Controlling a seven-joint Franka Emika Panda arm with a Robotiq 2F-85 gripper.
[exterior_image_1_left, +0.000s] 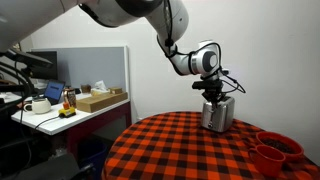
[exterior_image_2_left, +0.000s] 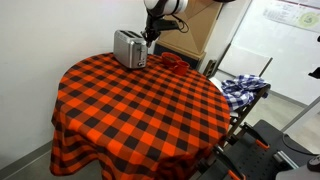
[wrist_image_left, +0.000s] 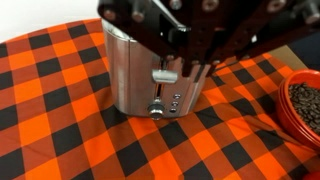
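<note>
A silver toaster (exterior_image_1_left: 217, 116) stands upright at the back of the table, its slots facing up. In the wrist view its front end shows a lever (wrist_image_left: 165, 75) near the top of a vertical slot, above a round knob (wrist_image_left: 156, 108) and a column of small buttons. My gripper (exterior_image_1_left: 213, 101) points down at the toaster's upper front end. Its fingers look shut, with nothing visible between them. Dark gripper parts cover much of the toaster's top in the wrist view. Whether the fingertips touch the lever, I cannot tell.
Red bowls (exterior_image_1_left: 269, 159) sit to the toaster's right; one in the wrist view holds dark beans (wrist_image_left: 306, 106). The checkered tablecloth (exterior_image_2_left: 135, 105) is otherwise bare across the middle. A side desk (exterior_image_1_left: 65, 121) with boxes and a laptop stands at left.
</note>
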